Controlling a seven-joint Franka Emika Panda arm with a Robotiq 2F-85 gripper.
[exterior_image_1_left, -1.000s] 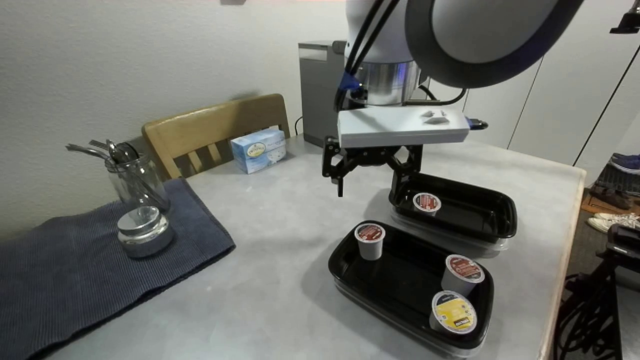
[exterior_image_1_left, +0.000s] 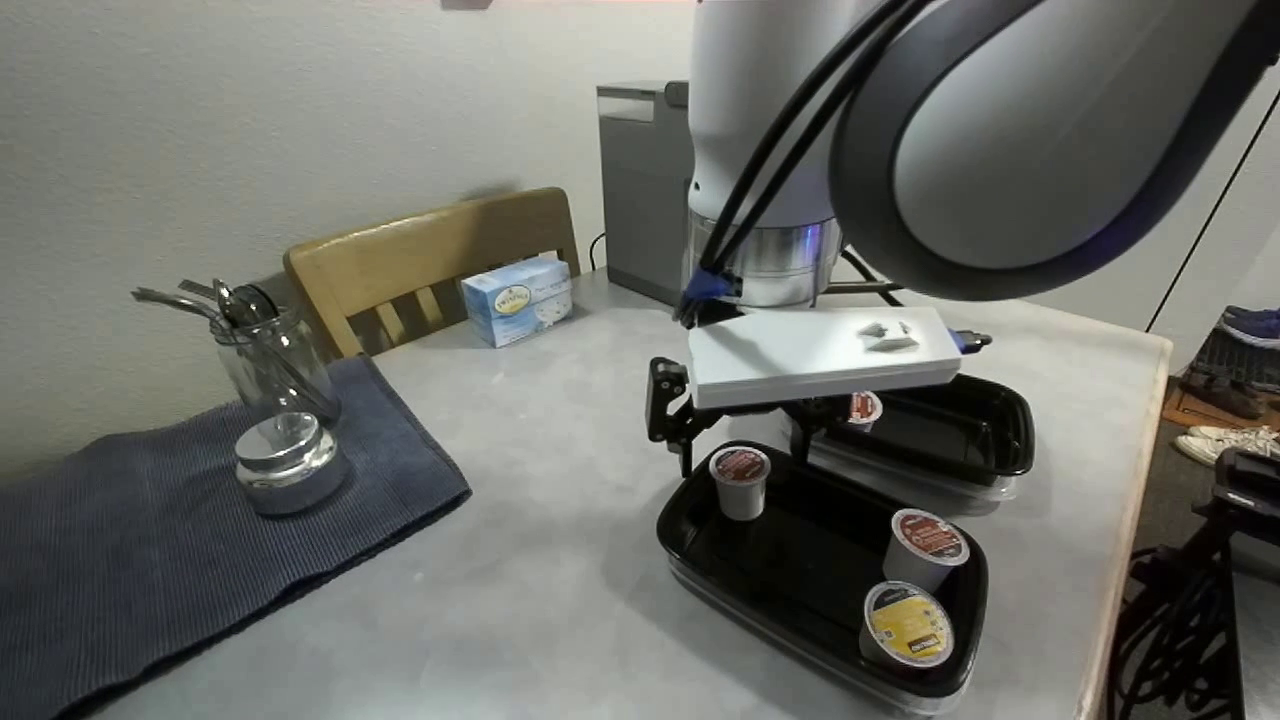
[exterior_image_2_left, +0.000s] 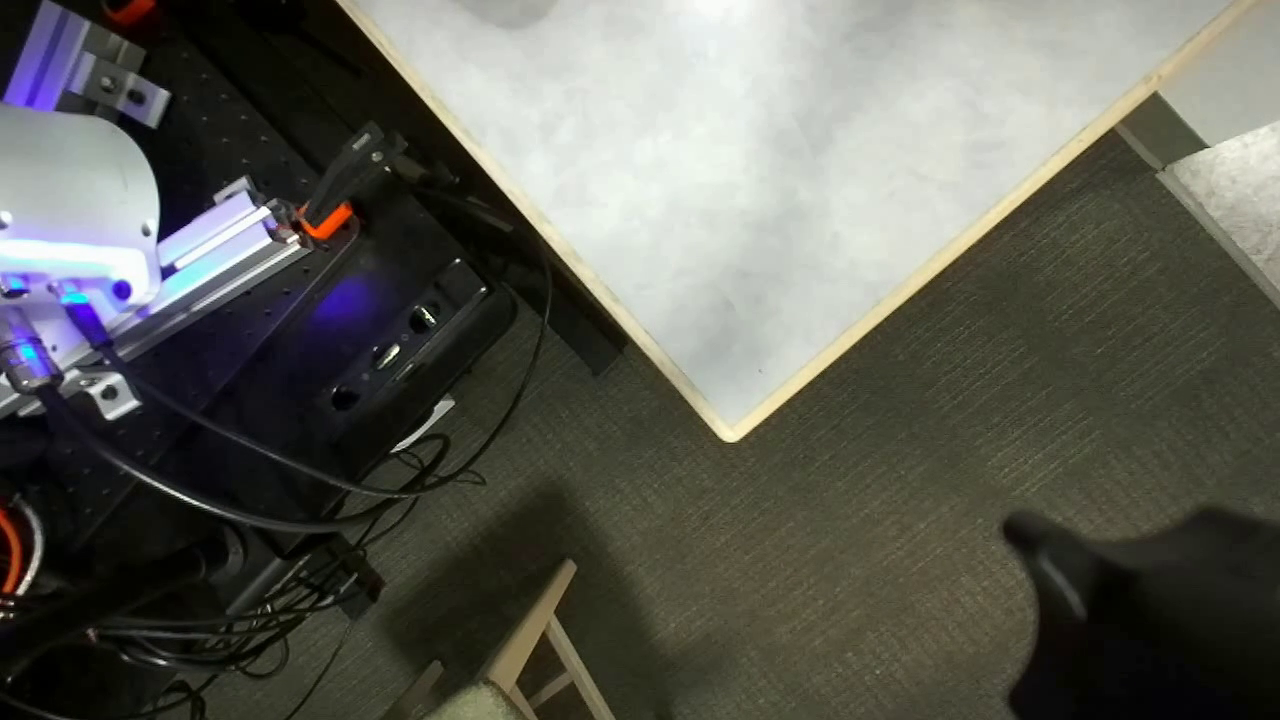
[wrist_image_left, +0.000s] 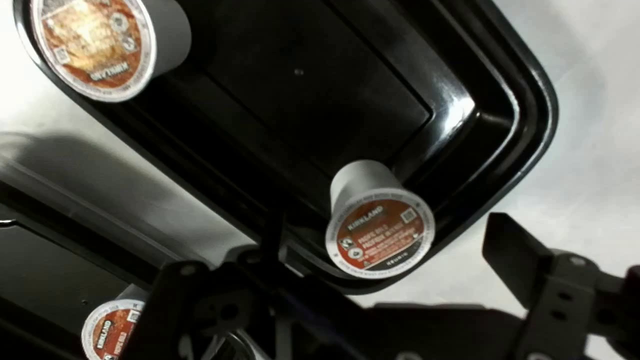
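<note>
Above the left end of the near black tray (exterior_image_1_left: 804, 552), my gripper (exterior_image_1_left: 744, 454) points down with its fingers spread and nothing held. A white coffee pod with a red-brown lid (exterior_image_1_left: 741, 486) stands in that end. In the wrist view, the same pod (wrist_image_left: 381, 233) appears between the open fingers, tilted in the image; contact with either finger cannot be made out. A second red-lidded pod (exterior_image_1_left: 926, 552) and a yellow-lidded pod (exterior_image_1_left: 908, 626) occupy the tray's right end. Behind, the far black tray (exterior_image_1_left: 972, 430) has one red-lidded pod (exterior_image_1_left: 864, 410), partly covered by my gripper.
A blue tea box (exterior_image_1_left: 516, 300) sits at the back by a wooden chair (exterior_image_1_left: 432, 240). On the left, a glass jar of utensils (exterior_image_1_left: 270, 366) and a lidded small jar (exterior_image_1_left: 288, 462) rest on a blue mat (exterior_image_1_left: 216, 540). The table's middle is clear.
My gripper has come down and slightly toward the camera, from above the table behind the near tray to close over its left end. The pods and trays have not moved.
</note>
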